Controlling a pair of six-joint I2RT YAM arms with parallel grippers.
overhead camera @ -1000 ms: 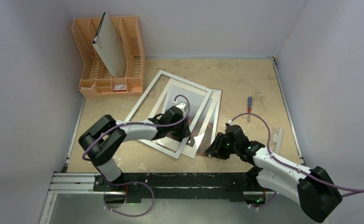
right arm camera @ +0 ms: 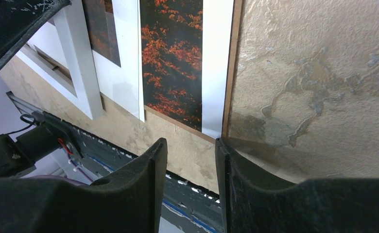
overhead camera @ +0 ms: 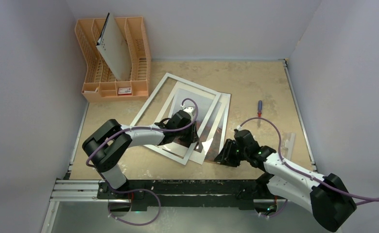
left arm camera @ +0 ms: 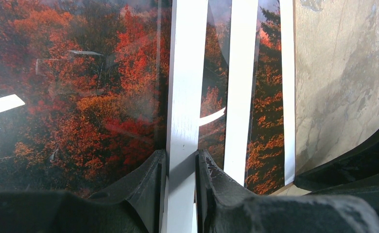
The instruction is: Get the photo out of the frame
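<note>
The white picture frame (overhead camera: pixel 151 103) lies tilted on the table, its right bar crossing over the photo layers. In the left wrist view that bar (left arm camera: pixel 185 82) runs between the fingers of my left gripper, which is shut on it. An autumn-forest photo (left arm camera: pixel 105 97) shows on both sides of the bar. Further right, the photo panel (right arm camera: pixel 173 58) with a white border (right arm camera: pixel 215 63) and brown backing edge (right arm camera: pixel 230 73) sticks out from under the other layers. My right gripper is open at that panel's near corner, with one fingertip close by the corner.
An orange organizer (overhead camera: pixel 140 53) holding a white binder (overhead camera: pixel 114 51) stands at the back left. A screwdriver (overhead camera: pixel 259 108) lies on the right, and a clear strip (overhead camera: pixel 288 144) near the right edge. The back right of the table (overhead camera: pixel 246 77) is free.
The right arm has shifted slightly out and back, its gripper staying by the panel's corner. The left arm, frame and photo layers look unmoved.
</note>
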